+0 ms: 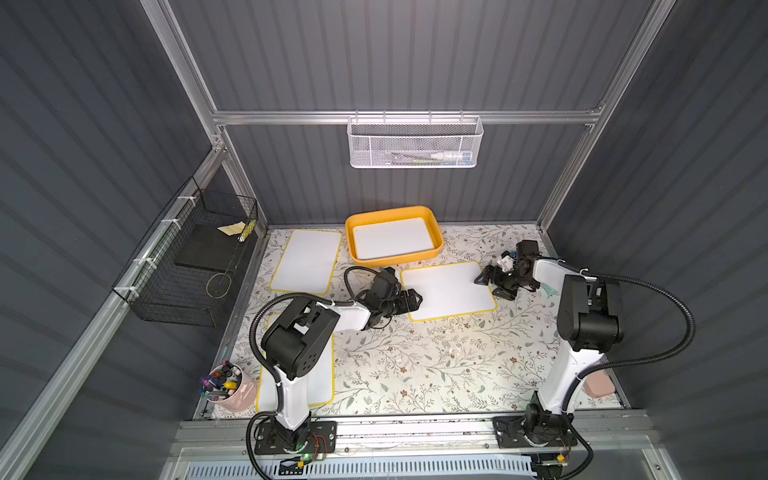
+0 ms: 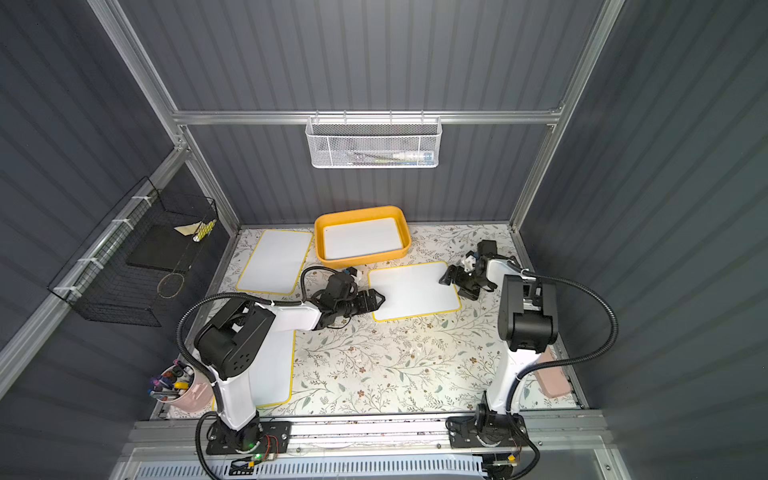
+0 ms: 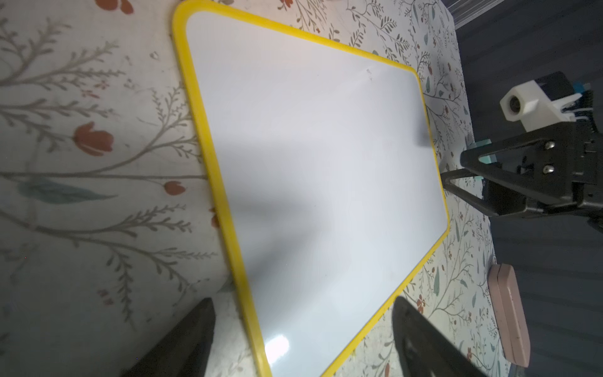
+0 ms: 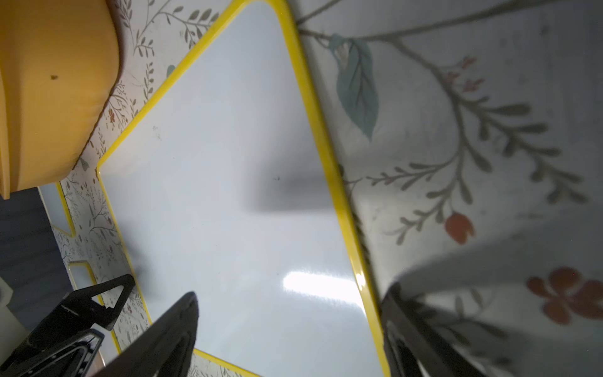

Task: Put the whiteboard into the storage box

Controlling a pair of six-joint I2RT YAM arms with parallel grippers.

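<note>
A white whiteboard (image 1: 448,291) with a yellow rim lies flat on the floral surface between my two arms. At its left short edge stands my left gripper (image 1: 412,301), open; in the left wrist view its blurred fingers (image 3: 188,339) are apart, with the board's near corner showing between them. My right gripper (image 1: 489,285) is open at the opposite short edge, one finger (image 4: 169,339) over the board's face and the other outside its rim. The storage box (image 2: 362,262), an orange tray, sits behind the board with another white board (image 2: 361,237) inside.
Two more yellow-rimmed boards lie at the left, one at the back (image 1: 306,261) and one at the front (image 1: 321,376), partly under my left arm. A pink pen cup (image 1: 237,393) stands front left. Bare surface lies in front of the middle board.
</note>
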